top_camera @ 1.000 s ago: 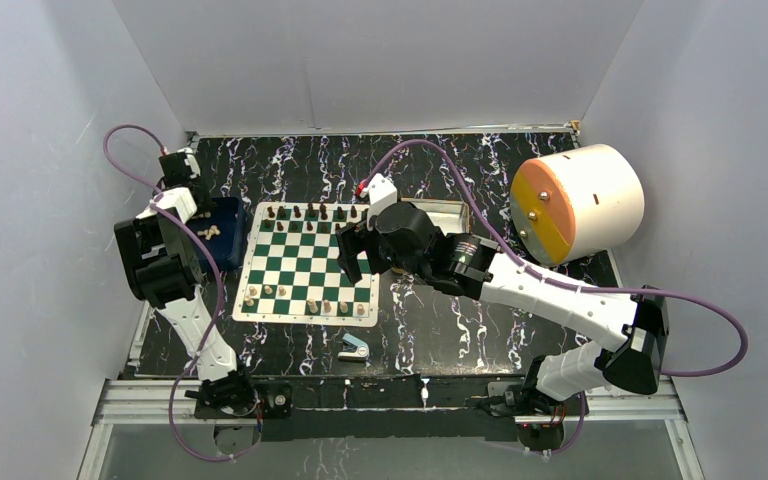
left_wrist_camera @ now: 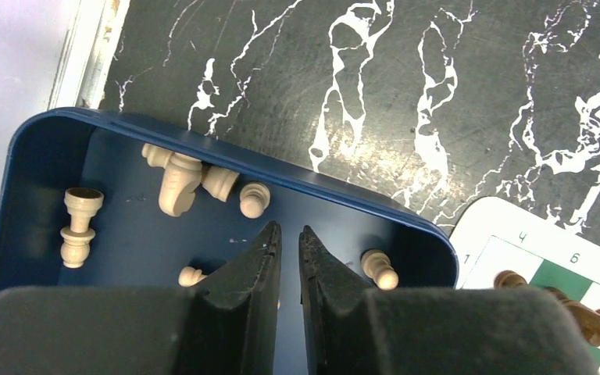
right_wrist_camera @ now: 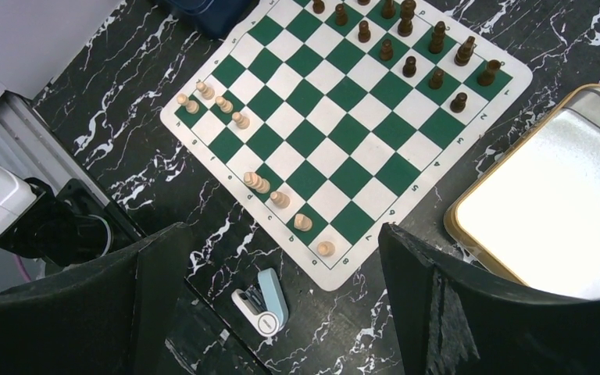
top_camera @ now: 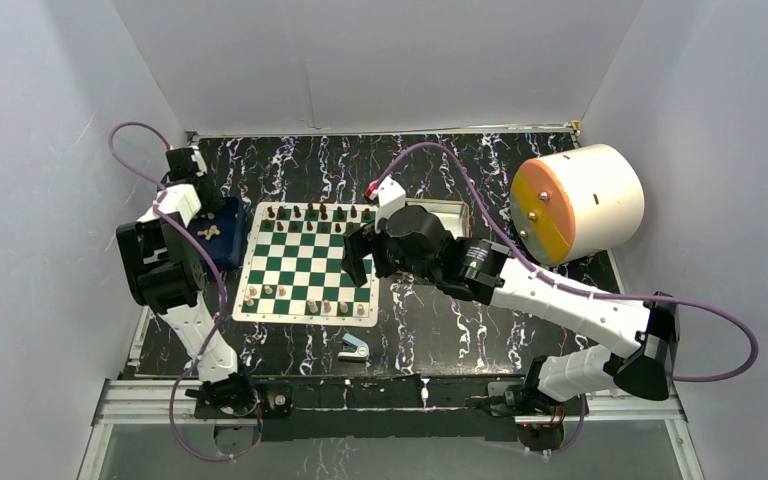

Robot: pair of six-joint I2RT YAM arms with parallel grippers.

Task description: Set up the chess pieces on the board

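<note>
Several light pieces lie in a dark blue bin in the left wrist view. Over it hangs my left gripper, its fingertips a small gap apart and nothing visible between them. One light pawn is near the bin wall, just beyond the left fingertip; another light piece is off to the right. The green and white board bears dark pieces along its far side and several light ones, such as a light pawn, along its near side. My right gripper stands wide open and empty above the board's near side.
A white gold-rimmed tray sits to the right of the board. On the near side of the board lies a blue and white stapler-like tool. A large cream drum stands at the back right. Marble surrounds the board, with a bin, a tray and a tool on it.
Over the bin, my left gripper has shifted slightly right. The right arm has drifted a little to the right. The board pieces look unmoved.
</note>
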